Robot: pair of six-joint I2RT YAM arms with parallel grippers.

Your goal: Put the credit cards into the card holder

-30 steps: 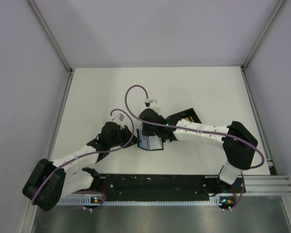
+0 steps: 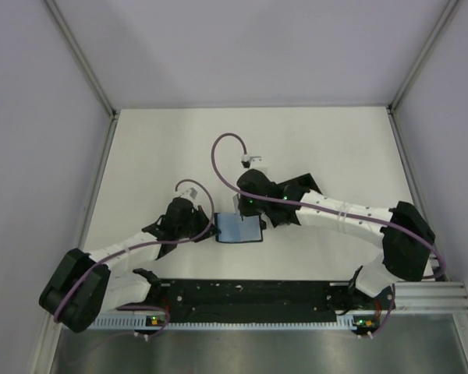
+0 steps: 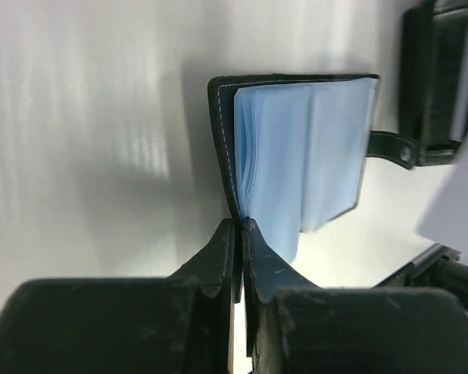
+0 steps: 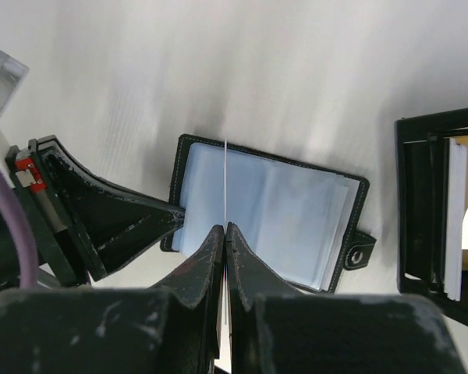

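Note:
The card holder [image 2: 240, 228], black-edged with pale blue-white sleeves, lies open on the table. My left gripper is shut on its left edge, pinching the black cover and sleeve edge. Seen edge-on in the right wrist view, a thin card [image 4: 225, 171] stands upright between the fingertips of my right gripper, which is shut on it. In that view the card crosses over the holder; whether it touches a sleeve I cannot tell. The left wrist view shows a blurred pale card face [image 3: 462, 202] at its right edge.
A black open box [image 4: 421, 128] with a tan inside and a pale card-like piece [image 4: 455, 218] stands right of the holder, close to its snap tab [image 4: 356, 255]. Both arms crowd the holder. The back of the table [image 2: 257, 121] is clear.
My right arm and gripper have shifted right. The left gripper has moved slightly left, and the holder's left side, raised before, now looks flatter and more spread.

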